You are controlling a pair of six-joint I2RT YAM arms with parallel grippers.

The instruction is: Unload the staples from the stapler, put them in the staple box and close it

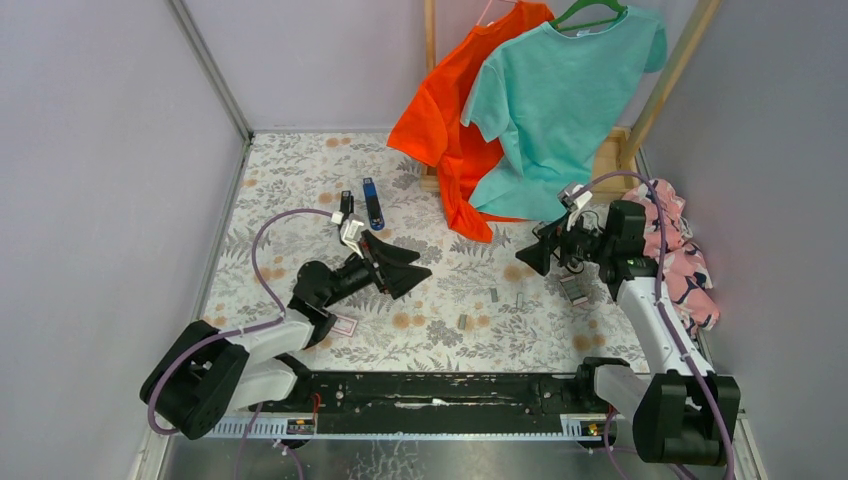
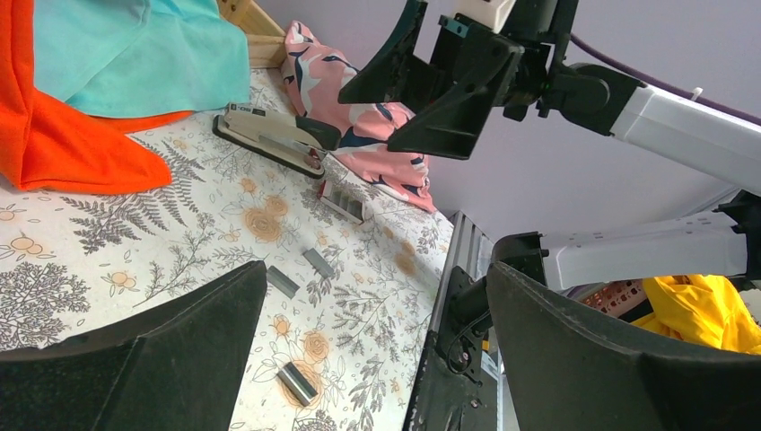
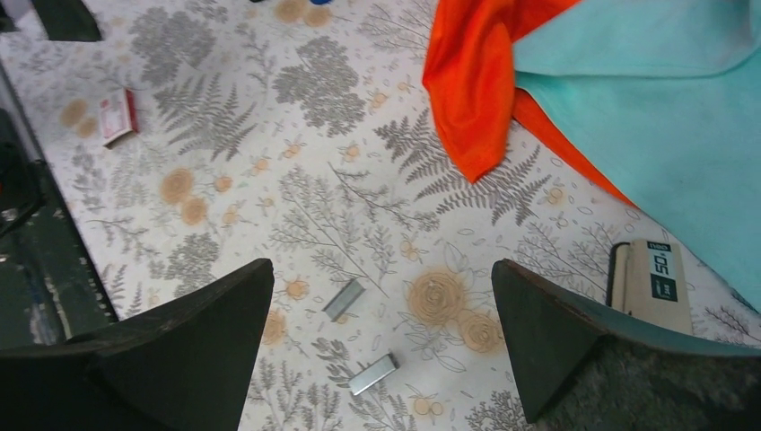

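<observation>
The stapler lies on the floral surface by the hanging shirts; in the right wrist view part of it shows at right, partly behind a finger. My right gripper hangs open above it. My left gripper is open over the left-middle, nothing between its fingers. Loose staple strips lie in the middle. A staple box sits beside the stapler toward the front.
Orange shirt and teal shirt hang at the back onto the surface. Pink patterned cloth lies at far right. Two more staplers, one black and one blue, and a card box lie at left.
</observation>
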